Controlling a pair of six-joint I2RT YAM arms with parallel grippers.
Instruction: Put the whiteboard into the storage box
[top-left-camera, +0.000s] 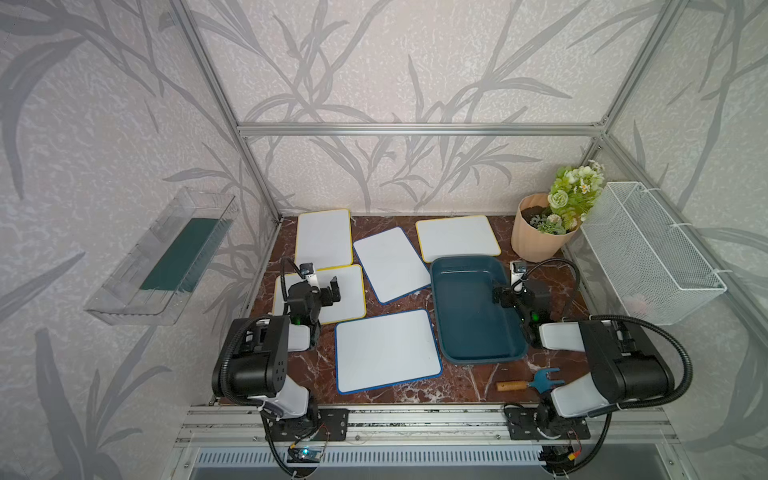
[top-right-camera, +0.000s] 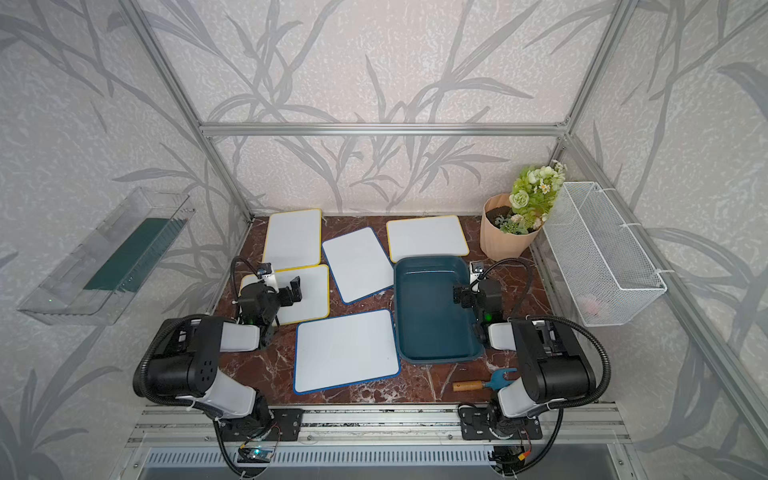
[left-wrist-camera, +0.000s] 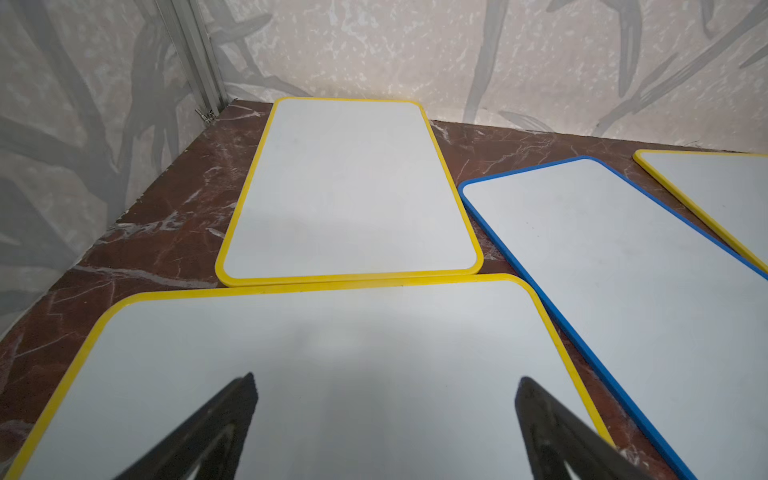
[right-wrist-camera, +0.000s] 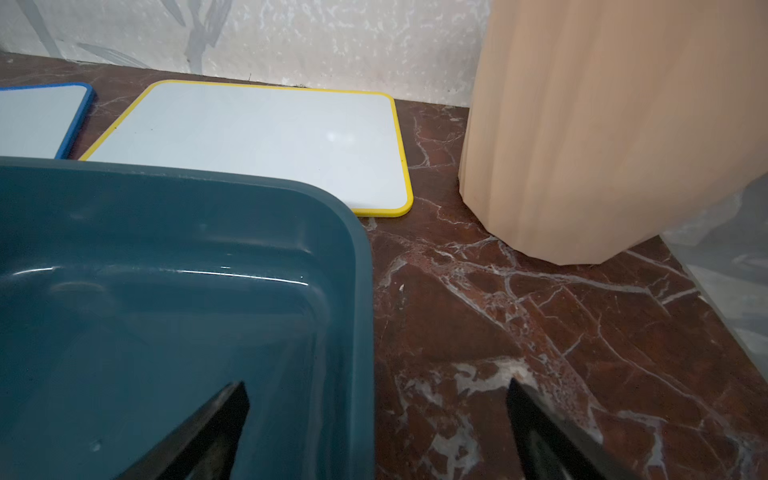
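Note:
Several whiteboards lie flat on the marbled table. Two have blue rims: a front one (top-left-camera: 388, 349) and a slanted middle one (top-left-camera: 392, 264). Yellow rims edge the back left board (left-wrist-camera: 348, 184), the near left board (left-wrist-camera: 344, 352) and the back right board (right-wrist-camera: 264, 132). The dark teal storage box (top-left-camera: 478, 356) stands empty at centre right. Above the near left board, my left gripper is open with nothing between its fingers. My right gripper, also open and empty, hovers over the box's right rim (right-wrist-camera: 364, 320).
A peach flowerpot (top-left-camera: 534, 240) with flowers stands at the back right. White wire basket (top-left-camera: 652, 256) and clear basket (top-left-camera: 164, 264) hang at the sides. A blue hand fork with a wooden handle (top-left-camera: 512, 386) lies in front of the box, by the right arm.

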